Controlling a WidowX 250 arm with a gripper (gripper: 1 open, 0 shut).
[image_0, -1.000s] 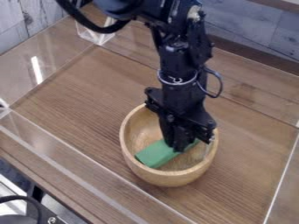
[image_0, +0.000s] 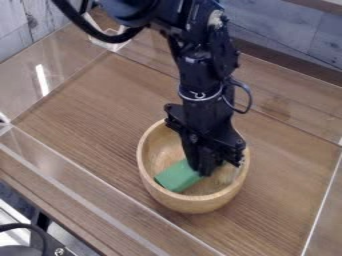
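A light wooden bowl (image_0: 193, 198) sits on the wooden table, right of centre in the lower half of the view. In it lies a green block (image_0: 177, 174). My black gripper (image_0: 203, 164) reaches down from the top into the bowl, its tips at the right end of the green block. The fingertips partly hide that end, and whether they are shut on it I cannot tell.
The wooden table (image_0: 80, 120) is clear to the left and right of the bowl. Grey panels stand along the back and left edge. A black cable shows at the lower left corner.
My gripper has shifted very slightly at the bowl over the last second; the bowl and green block look nearly unchanged.
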